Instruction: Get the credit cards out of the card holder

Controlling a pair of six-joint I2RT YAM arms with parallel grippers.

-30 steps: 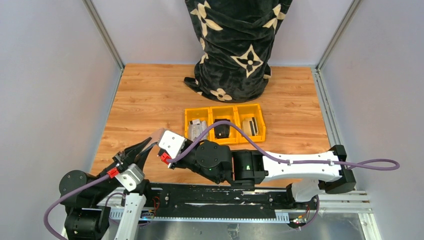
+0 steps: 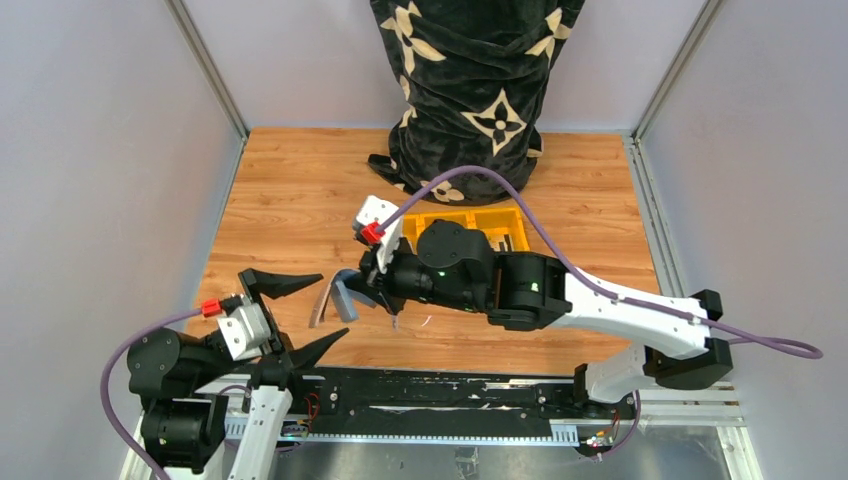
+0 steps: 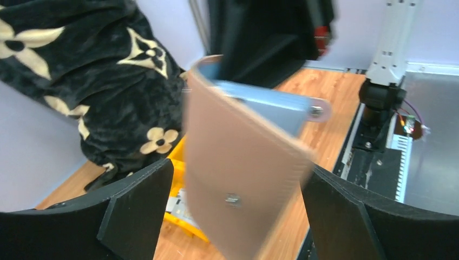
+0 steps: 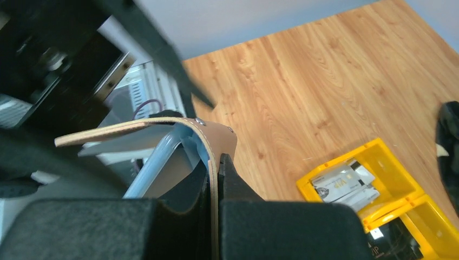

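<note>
The tan card holder [image 2: 320, 303] is held in the air, and my right gripper [image 2: 358, 286] is shut on its edge. It hangs bent open; bluish plastic sleeves [image 4: 157, 161] show inside the curved tan cover [image 4: 223, 138] in the right wrist view. My left gripper [image 2: 335, 304] stands open, its fingers spread on either side of the holder's free end. In the left wrist view the tan cover [image 3: 233, 162] fills the space ahead of the dark fingers [image 3: 130, 208], blurred and close. Whether cards sit in the sleeves cannot be told.
On the wooden table a yellow divided tray [image 4: 411, 196] holds pale cards [image 4: 346, 184] in one compartment and a black item [image 4: 394, 241] in another. Behind it hangs a dark patterned cloth [image 2: 460, 100]. Bare table [image 2: 290, 190] lies to the left.
A second ago the grippers were close together, the left fingers narrower around the holder's end. The left has opened wide; the right has moved with the holder, now turned downward.
</note>
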